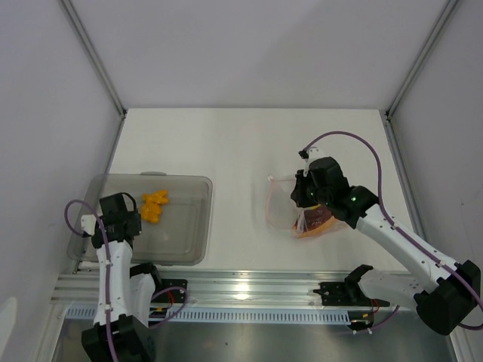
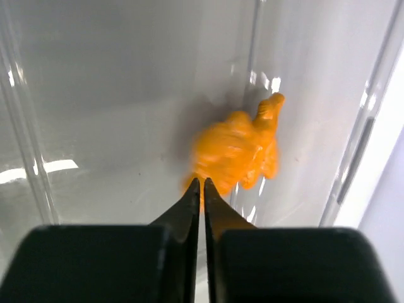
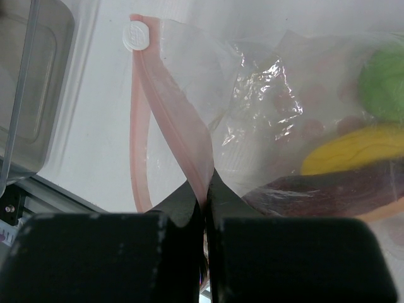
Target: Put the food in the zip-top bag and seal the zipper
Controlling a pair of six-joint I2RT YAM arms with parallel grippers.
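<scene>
An orange food piece (image 1: 154,204) lies in the grey plastic bin (image 1: 181,234); my left gripper is over the bin, shut, its tips just short of the orange piece (image 2: 233,151), with nothing visible between them. On the right, the clear zip bag (image 1: 279,204) holds yellow (image 3: 341,148), green (image 3: 385,82) and dark brown food (image 3: 328,189). My right gripper is shut on the bag's pink zipper edge (image 3: 170,107), which rises from between its fingertips to a white slider (image 3: 136,36).
The white table (image 1: 226,143) is clear in the middle and at the back. Walls with metal rails enclose it at left, right and back; a metal rail (image 1: 241,279) runs along the front.
</scene>
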